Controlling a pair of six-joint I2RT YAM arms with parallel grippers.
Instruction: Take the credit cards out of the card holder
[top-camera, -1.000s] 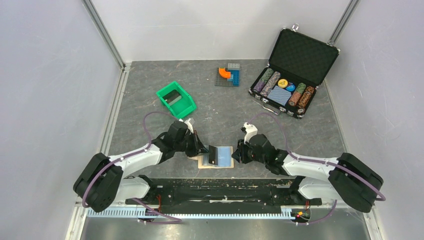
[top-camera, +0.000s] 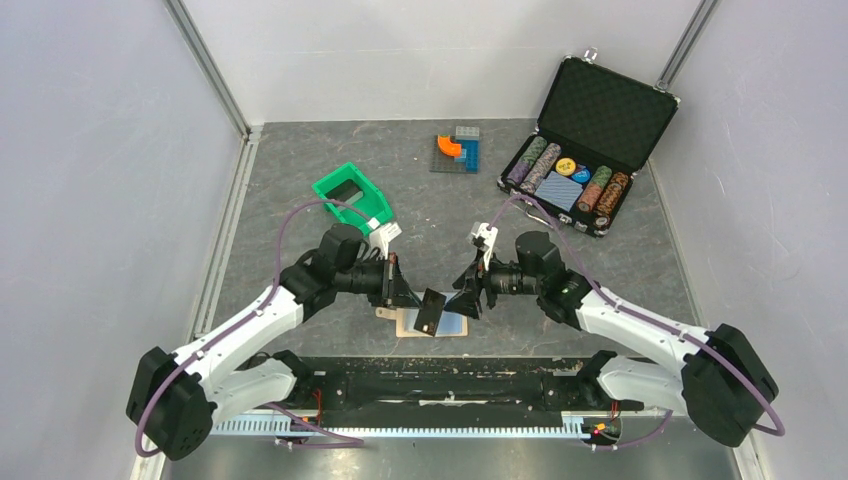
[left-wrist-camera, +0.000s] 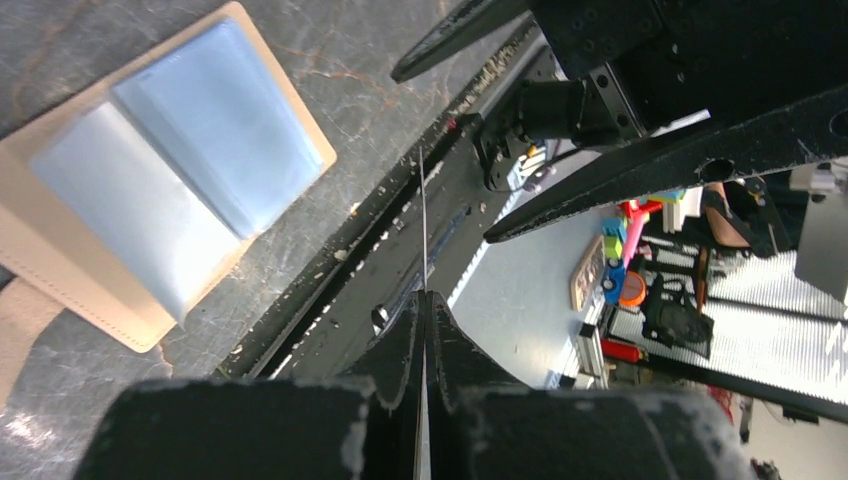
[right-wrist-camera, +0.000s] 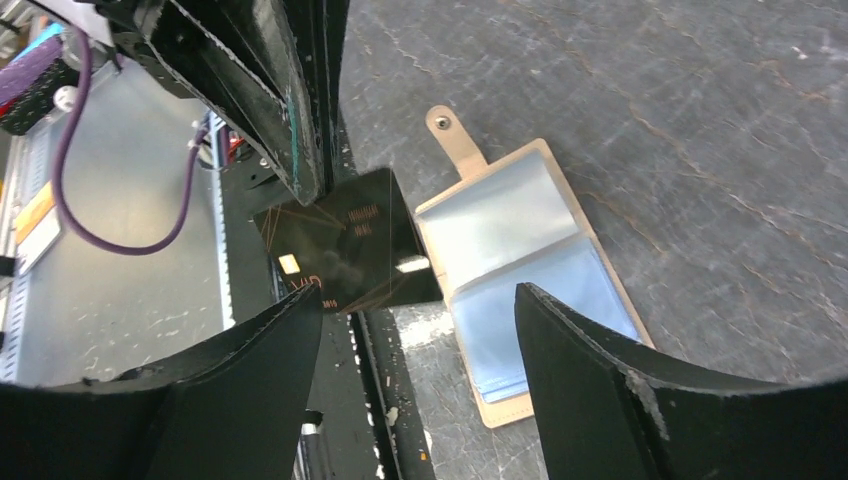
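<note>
A black card (top-camera: 430, 313) (left-wrist-camera: 424, 230) hangs from my shut left gripper, which pinches its edge; the left wrist view sees the card edge-on. Beneath it and beside it the tan card holder (left-wrist-camera: 320, 150) (right-wrist-camera: 500, 410) lies open on the grey table, with clear and blue sleeves (left-wrist-camera: 215, 120) (right-wrist-camera: 540, 310). My right gripper (top-camera: 467, 300) stands open to the right, facing the card, with nothing between its fingers.
A green bin (top-camera: 370, 204), a toy brick build (top-camera: 450, 150) and an open chip case (top-camera: 606, 110) stand farther back. The table's black front edge (top-camera: 450, 370) runs just in front of the holder. The middle behind the holder is clear.
My left gripper has lifted and carried the black card off the holder's sleeves toward the front right. The right arm has risen and shifted toward the card.
</note>
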